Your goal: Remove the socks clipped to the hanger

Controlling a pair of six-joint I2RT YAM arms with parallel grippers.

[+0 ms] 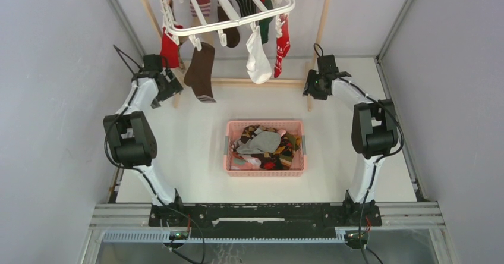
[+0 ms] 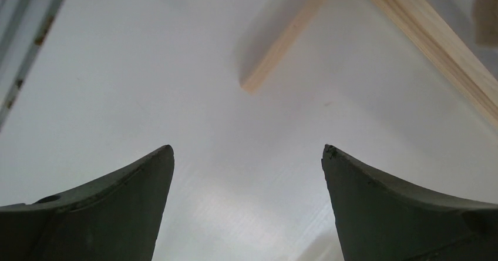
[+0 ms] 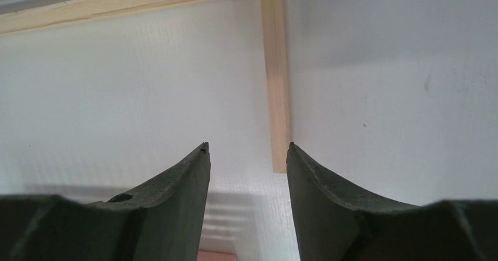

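Observation:
A white hanger [image 1: 238,22] at the top of the top view carries clipped socks: a red sock [image 1: 170,50], a brown sock [image 1: 199,74], a white sock [image 1: 257,59], a red patterned sock [image 1: 282,50] and several darker ones behind. My left gripper is open and empty, left of and beside the brown and red socks in the top view. My right gripper stands part open and empty below and right of the hanger, over the wooden frame.
A pink basket [image 1: 264,173] with a pile of socks sits in the middle of the white table [image 1: 196,189]. Wooden beams [image 1: 261,82] run along the back. The table on either side of the basket is clear.

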